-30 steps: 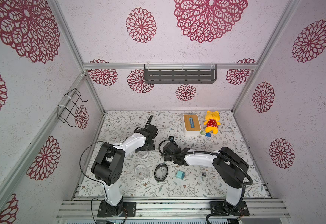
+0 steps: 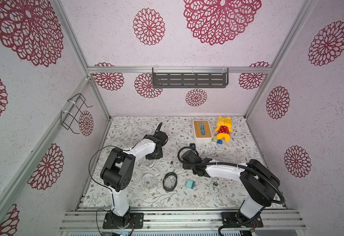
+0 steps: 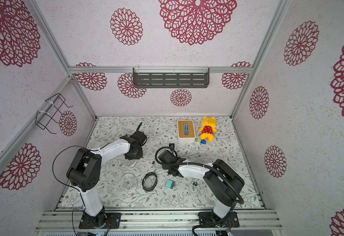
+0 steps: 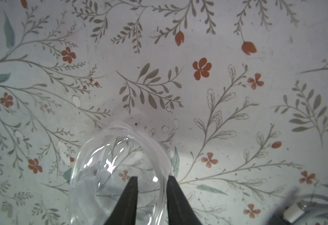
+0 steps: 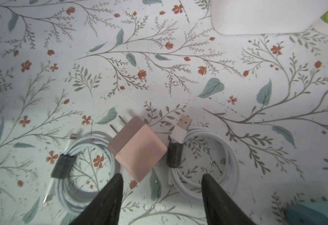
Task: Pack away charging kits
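Observation:
A clear round container [image 4: 115,168] lies under my left gripper in the left wrist view. Its right wall passes between the part-open fingers, with a gap still showing; contact with the wall cannot be made out. My right gripper is wide open above the table, nothing between its fingers. Just ahead of those fingers are a pink charger cube [image 5: 141,151] with two metal prongs and two coiled white cables, one to the left [image 5: 83,172] and one to the right [image 5: 209,165]. A teal cube [image 2: 190,184] sits nearer the front edge.
A clear round piece [image 2: 149,181] and a black-rimmed round piece [image 2: 170,181] lie at front centre. Another coil [image 2: 215,185] is at front right. Toward the back stand a wooden-topped white box [image 2: 202,131] and a yellow bear [image 2: 224,129]. The back left table is clear.
My right arm has moved steadily rightward over the table. The left gripper has shifted very slightly right and back, staying at the clear container. The loose objects lie as before.

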